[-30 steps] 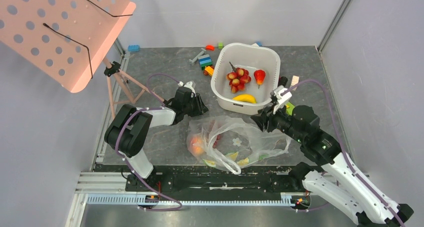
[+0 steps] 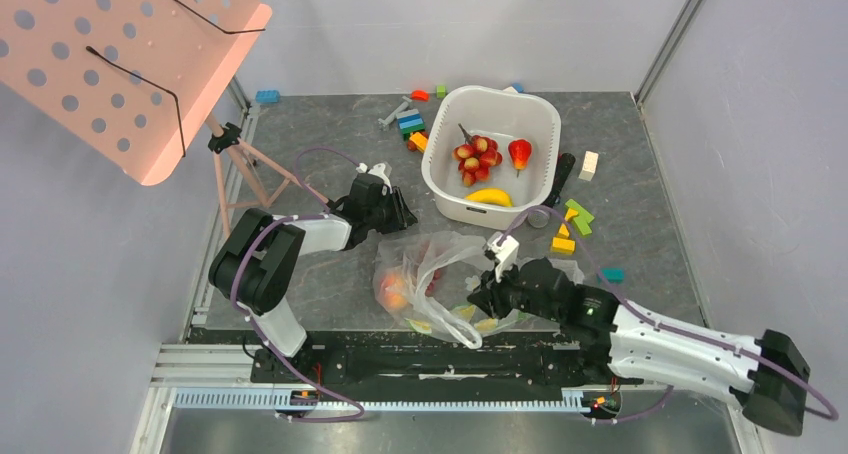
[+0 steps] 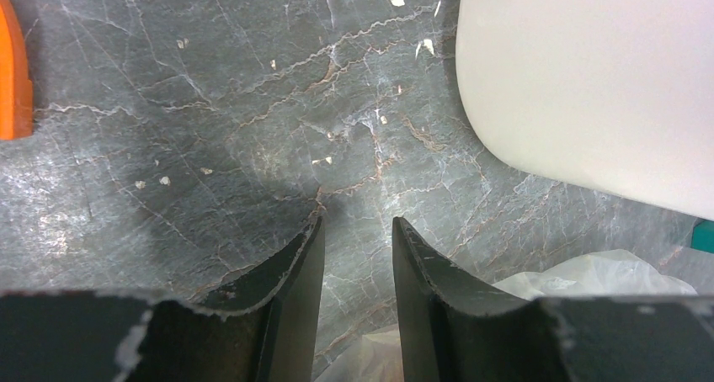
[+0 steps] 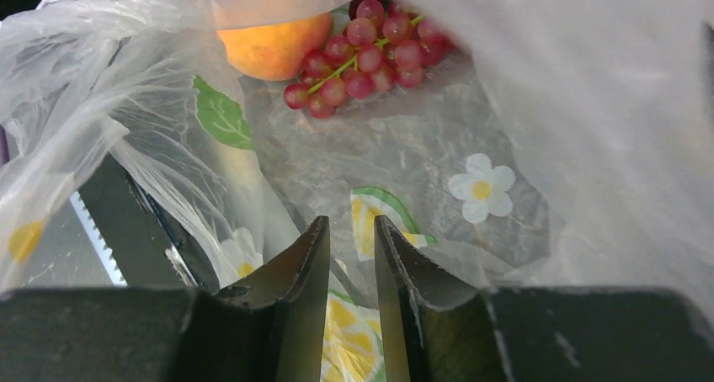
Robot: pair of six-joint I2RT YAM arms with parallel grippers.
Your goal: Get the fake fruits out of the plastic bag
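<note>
The clear plastic bag (image 2: 450,254) lies on the grey table; in the right wrist view its open mouth shows a peach (image 4: 269,45) and red grapes (image 4: 362,71) inside. My right gripper (image 2: 480,296) is over the bag's opening, its fingertips just short of the printed bottom film; whether anything is between them cannot be told. My left gripper hangs part open above bare table, left of the white basket (image 2: 450,199), with nothing between its fingers. The basket holds a banana (image 2: 488,196), a red pepper-like fruit (image 2: 519,152) and a red fruit cluster (image 2: 476,159).
Coloured blocks (image 2: 563,245) lie right of the basket, more behind and left of it. A pink perforated stand (image 2: 140,74) fills the top left. Walls bound the table at the back and sides.
My right gripper has moved down-left from beside the basket into the area over the bag. The left arm has not moved.
</note>
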